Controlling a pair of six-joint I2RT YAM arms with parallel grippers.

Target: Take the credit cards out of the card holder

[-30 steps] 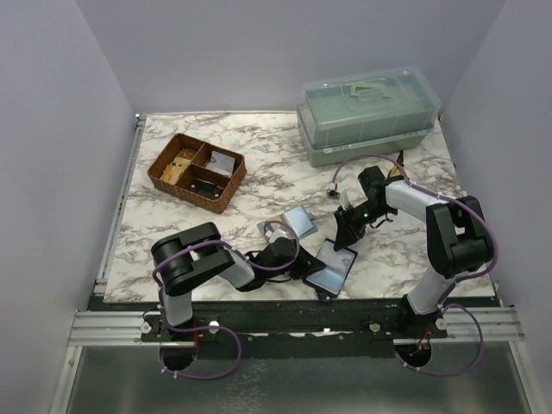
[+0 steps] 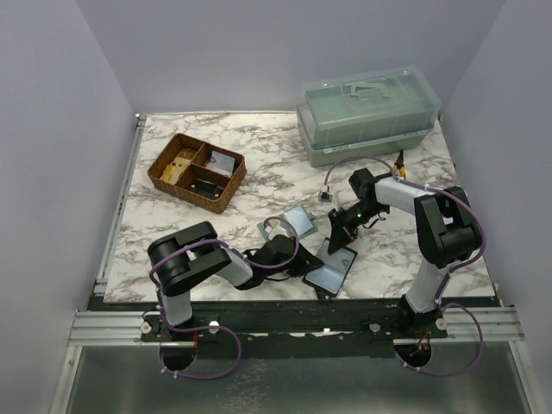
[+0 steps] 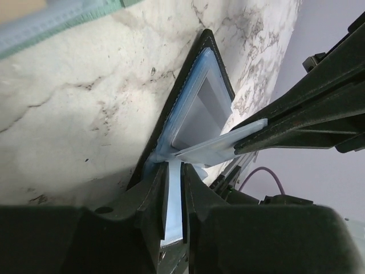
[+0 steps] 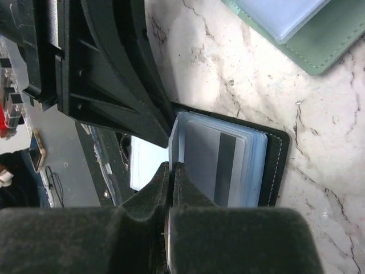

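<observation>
A black card holder (image 2: 343, 263) with translucent blue sleeves lies open at the front edge of the table. In the right wrist view the sleeves (image 4: 251, 165) hold a grey card (image 4: 202, 160) with a dark stripe. My left gripper (image 2: 306, 266) is shut on a sleeve (image 3: 171, 200), low over the holder. My right gripper (image 2: 342, 241) is over the holder's upper part, its fingertips shut beside a raised translucent flap (image 3: 228, 141); whether anything thin is between them is hard to tell.
A green card holder (image 2: 293, 222) lies behind. A wicker basket (image 2: 220, 194) with compartments stands back left, and a lidded translucent bin (image 2: 366, 116) back right. The marble table is clear at the left.
My right gripper and arm have moved slightly left and forward over the holder. The left arm looks nearly unchanged.
</observation>
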